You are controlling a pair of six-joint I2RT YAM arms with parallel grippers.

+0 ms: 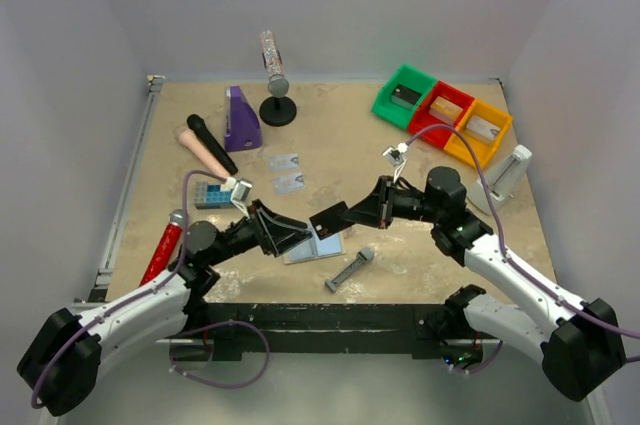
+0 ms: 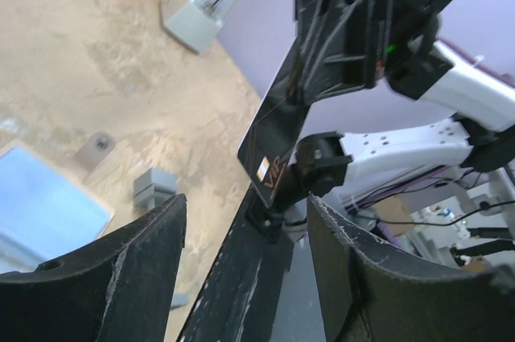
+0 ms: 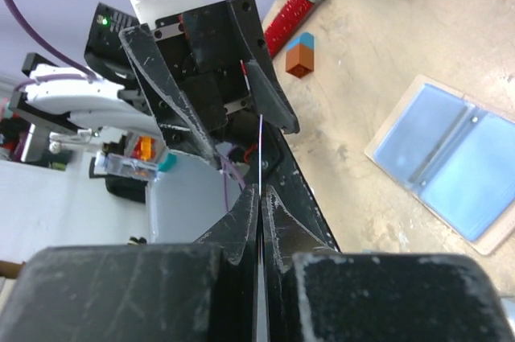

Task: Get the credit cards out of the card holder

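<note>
A thin black card marked VIP is held up in my right gripper [image 1: 350, 215], which is shut on it; in the right wrist view it appears edge-on as a thin line. My left gripper [image 1: 292, 237] is part open, facing the card from the left, with nothing between its fingers. Two pale cards [image 1: 285, 162] lie flat on the table behind the grippers. A blue pad with a beige edge [image 3: 459, 161] lies under the grippers.
A grey, bar-shaped object [image 1: 350, 269] lies at the front. A red microphone [image 1: 162, 250], a blue block [image 1: 213, 195], a purple object [image 1: 242, 120] and a stand [image 1: 278, 110] are around the left and back. Colored bins [image 1: 481, 130] stand back right. The table centre is fairly clear.
</note>
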